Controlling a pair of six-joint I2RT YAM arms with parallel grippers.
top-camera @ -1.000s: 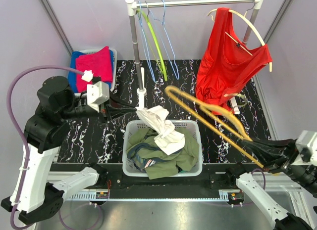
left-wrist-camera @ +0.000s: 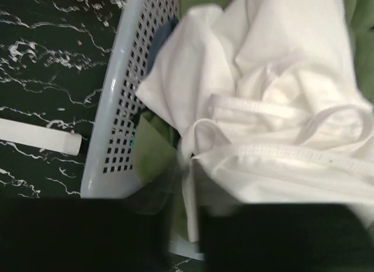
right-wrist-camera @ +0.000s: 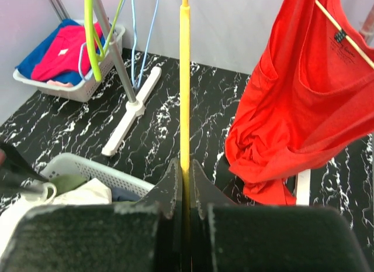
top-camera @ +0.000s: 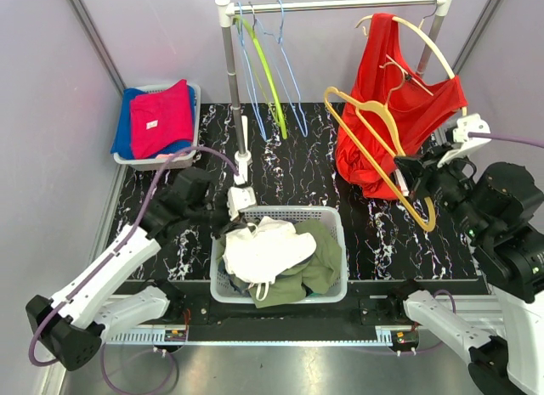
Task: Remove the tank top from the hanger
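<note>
The white tank top (top-camera: 269, 252) lies crumpled on top of the clothes in the grey basket, off any hanger. My left gripper is low at the basket's left side, shut on one thin strap (left-wrist-camera: 189, 210) of the top, which runs between the blurred fingers. Up on the right, my right gripper is shut on the bare yellow hanger (right-wrist-camera: 184, 85). In the top view this hanger (top-camera: 367, 155) is held tilted in front of the red garment, with no cloth on it.
Olive clothes (top-camera: 321, 263) fill the rest of the grey basket (top-camera: 342, 242). A red garment (top-camera: 378, 106) hangs on the rack's right, close behind the yellow hanger. Empty blue and green hangers (top-camera: 270, 72) hang at left. A second basket (top-camera: 198, 127) with folded clothes stands back left.
My left gripper has come down and toward the basket; the white top has sunk from a stretched shape into a heap. My right arm has carried the yellow hanger up and back, toward the red garment.
</note>
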